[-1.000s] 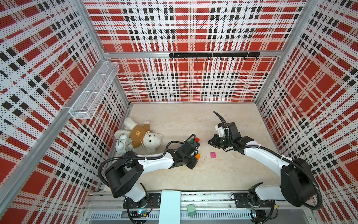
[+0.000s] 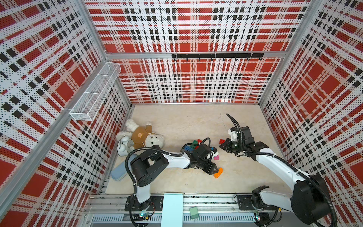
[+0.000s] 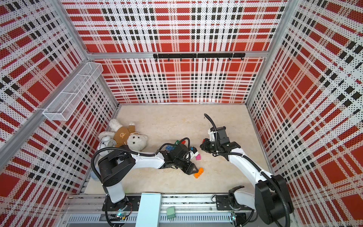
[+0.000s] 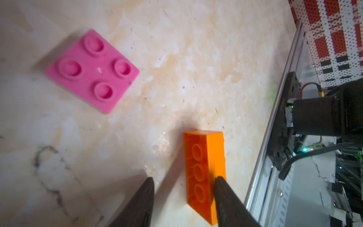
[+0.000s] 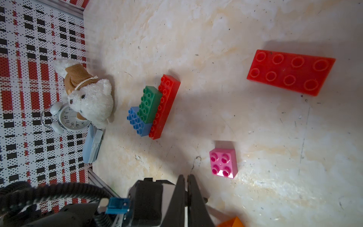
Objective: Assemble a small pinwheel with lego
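Observation:
An orange brick point(image 4: 216, 158) lies tipped on the table, studs facing sideways, apart from the pink brick point(image 4: 94, 70). My left gripper is open in the left wrist view; one finger overlaps the orange brick's near end, and contact cannot be judged. Elsewhere, a long red brick point(image 5: 164, 106), a green brick point(image 5: 150, 101) and a blue brick point(image 5: 138, 121) form a cluster. Another red brick point(image 5: 291, 71) rests alone, studs up. Above the table, my right gripper is shut, fingertips together with nothing visible between them.
A white plush toy point(image 2: 145, 136) and an alarm clock point(image 2: 124, 145) occupy the left side, with a pale blue case point(image 2: 120, 172) nearby. Bare table point(image 2: 181, 117) stretches across the back. The left arm partly covers the brick cluster from above.
My left gripper and the orange brick have moved right and toward the front. The brick now shows beyond its fingertips. The right gripper has shifted right, uncovering more of the lone red brick's surroundings.

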